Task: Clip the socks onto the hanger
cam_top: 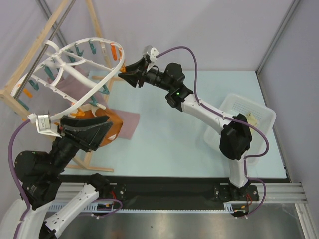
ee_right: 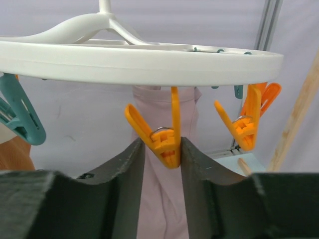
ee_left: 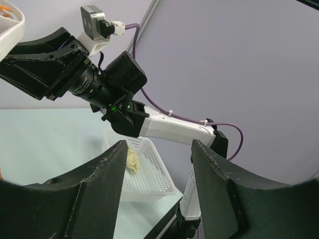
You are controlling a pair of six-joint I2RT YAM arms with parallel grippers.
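The white clip hanger [cam_top: 90, 91] hangs on a wooden frame at left, with orange and teal clips. A pink sock [ee_right: 162, 199] hangs behind the front ring. My right gripper [cam_top: 130, 76] is at the ring's right end, its fingers around the lower end of an orange clip [ee_right: 169, 149]; whether they press on it I cannot tell. My left gripper [cam_top: 94, 132] is at the lower left, below the hanger, its fingers apart and nothing seen between them. An orange-brown cloth [cam_top: 112, 127] hangs under the hanger.
A white basket [cam_top: 214, 142] with a yellow cloth [ee_left: 132, 162] stands at the table's right. The middle of the pale tabletop [cam_top: 169, 139] is clear. Wooden frame bars reach along the left side.
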